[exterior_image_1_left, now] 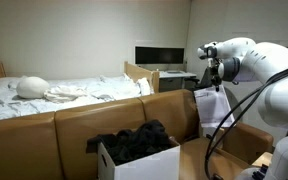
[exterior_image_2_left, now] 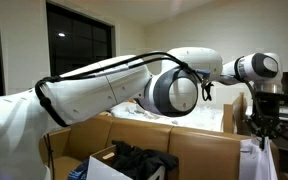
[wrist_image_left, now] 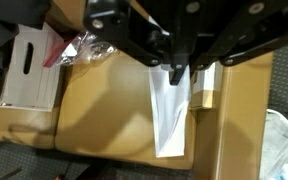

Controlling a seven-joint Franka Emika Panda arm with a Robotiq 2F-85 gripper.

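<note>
A white sheet, cloth or paper (exterior_image_1_left: 212, 107), hangs below my gripper (exterior_image_1_left: 214, 86) on the right, over the brown sofa. In the second exterior view the gripper (exterior_image_2_left: 267, 135) points down, with the white sheet (exterior_image_2_left: 256, 162) dangling beneath it. From the wrist, the sheet (wrist_image_left: 169, 115) runs away from the fingertips as a long pale strip above the seat. The gripper is shut on its upper end. Where the sheet's lower end finishes is hard to make out in the exterior views.
A white box (exterior_image_1_left: 149, 170) holding dark cloth (exterior_image_1_left: 134, 143) stands on the sofa (exterior_image_1_left: 44, 150). A small carton (wrist_image_left: 204, 87) lies beside the sheet. Near the box is a clear plastic bag (wrist_image_left: 81, 48) with red on it. The brown seat (wrist_image_left: 104, 105) between them is bare.
</note>
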